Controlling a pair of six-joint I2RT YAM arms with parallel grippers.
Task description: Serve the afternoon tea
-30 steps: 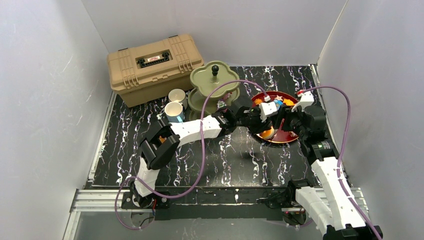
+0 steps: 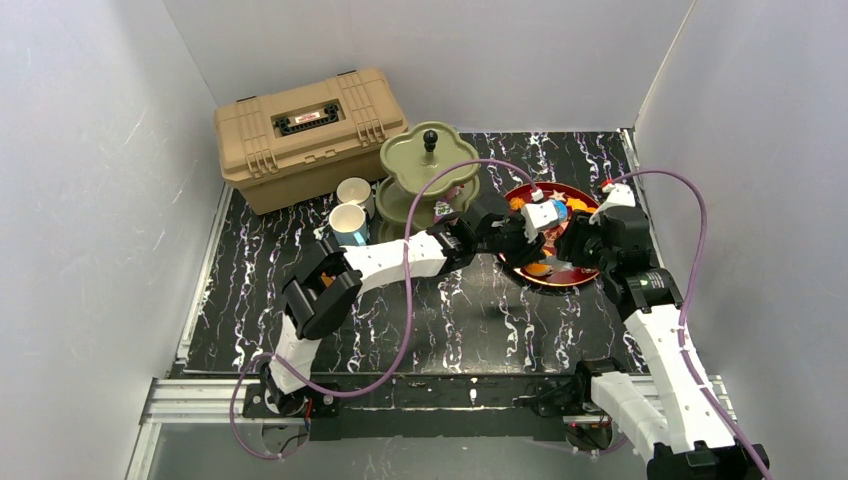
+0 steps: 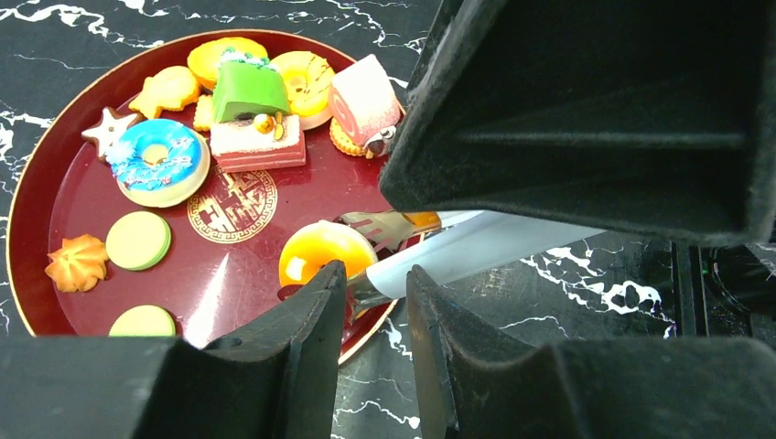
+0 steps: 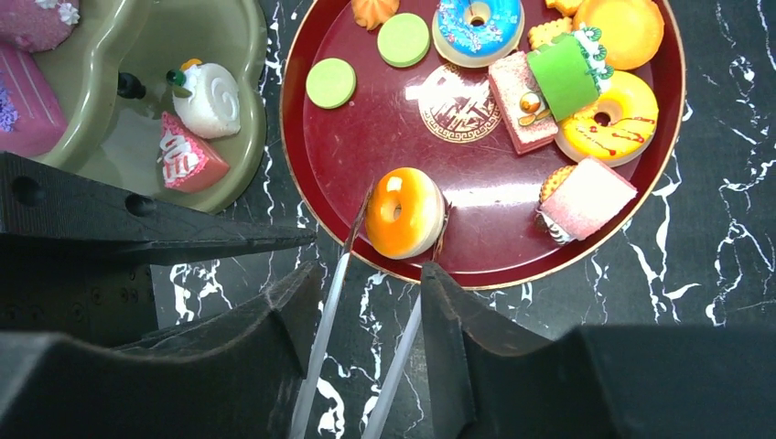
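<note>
An orange-glazed donut (image 4: 398, 212) sits on the red tray (image 4: 329, 155), between the metal ends of white-handled tongs (image 3: 458, 247). These show as two arms in the right wrist view, at my right gripper, whose fingers are part open around them. In the top view my left gripper (image 2: 530, 243) and the right one meet over the tray's front. The left gripper's fingers close near the tongs in its wrist view; exactly what is between them is partly hidden.
Other pastries crowd the tray's back. A tiered green stand (image 2: 425, 155) with cakes, two mugs (image 2: 349, 225) and a tan case (image 2: 300, 130) stand to the left. The front middle of the table is clear.
My right gripper and arm have shifted slightly right. The left arm is almost still.
</note>
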